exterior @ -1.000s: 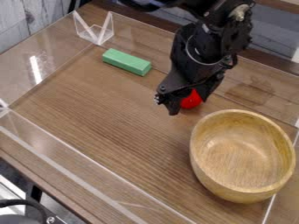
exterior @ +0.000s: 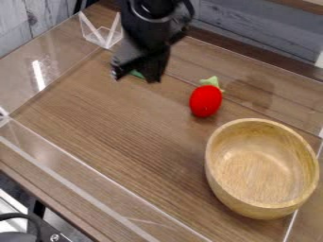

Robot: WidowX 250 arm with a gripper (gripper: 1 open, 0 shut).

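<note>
The black gripper [exterior: 134,68] hangs over the upper left of the wooden table [exterior: 120,151], above a green block that it mostly hides. Nothing shows between its fingers, but their state is hard to make out. A red object [exterior: 206,101] with a green top, like a strawberry, lies right of the gripper, in clear view. A large pale yellow bowl [exterior: 262,194] stands at the lower right.
A clear wire or plastic holder [exterior: 101,28] is at the upper left, behind the arm. The left and middle of the table are otherwise bare. A wooden wall edge runs along the back, and black cable lies at the lower left corner.
The gripper has moved left and up, away from the red object to over the green block. The red object is now uncovered.
</note>
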